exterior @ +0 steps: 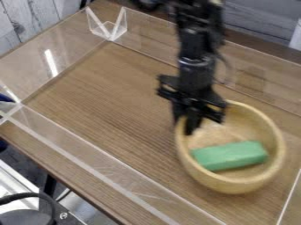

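Observation:
My gripper (186, 116) hangs from the black arm at the upper middle, at the back-left rim of a round tan bowl (258, 132) on the wooden table (83, 132). It appears shut on that rim, though motion blur hides the fingertips. A green block (230, 155) lies inside the bowl, toward its front.
A clear plastic piece (108, 25) stands at the upper left edge of the table. The table's left half is otherwise clear. Dark cables lie at the lower left, off the wood.

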